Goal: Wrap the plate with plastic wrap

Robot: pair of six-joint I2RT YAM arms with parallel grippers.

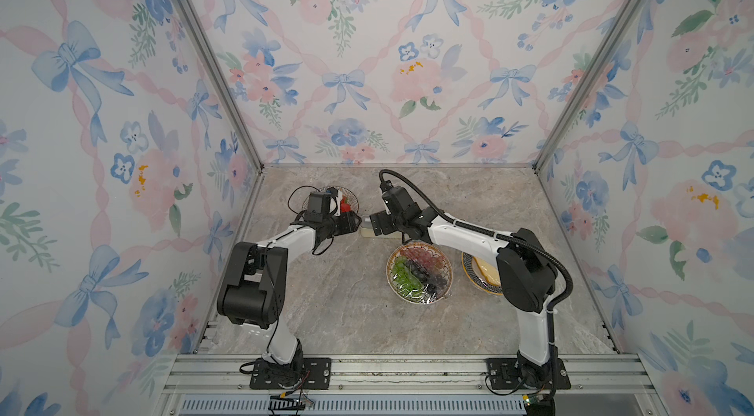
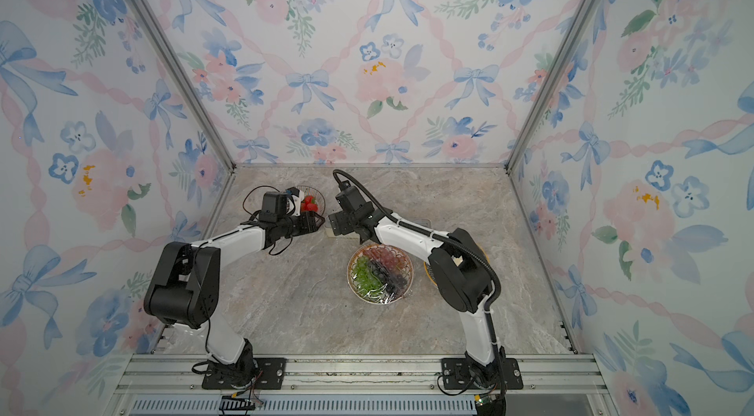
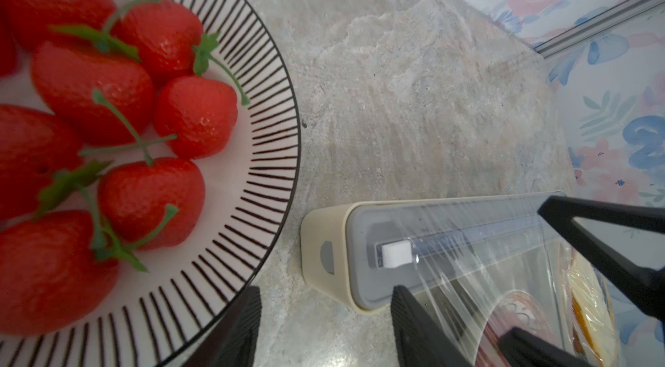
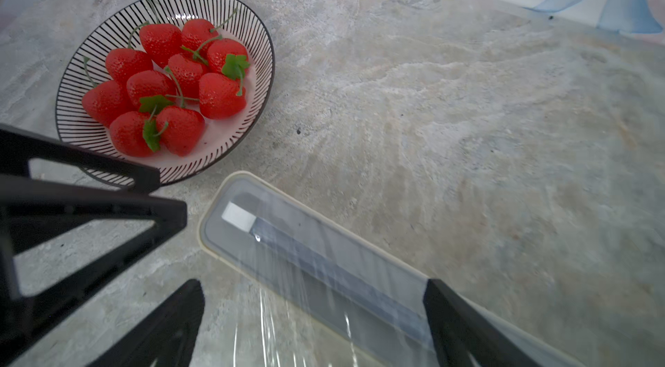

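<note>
The round plate (image 1: 418, 273) of greens, pink slices and dark food lies at front centre under shiny plastic film. Behind it the long wrap dispenser (image 4: 311, 249) has clear film running from it toward the front. My left gripper hangs by the dispenser's left end, between it and the strawberry bowl (image 3: 131, 159), fingers apart with nothing between them. My right gripper is over the dispenser, open, its fingers either side of the box and film as seen in the right wrist view.
Another plate (image 1: 479, 278) with pale food sits at the right, partly hidden by the right arm. The back right of the counter (image 1: 487, 188) is clear. The two grippers are close together.
</note>
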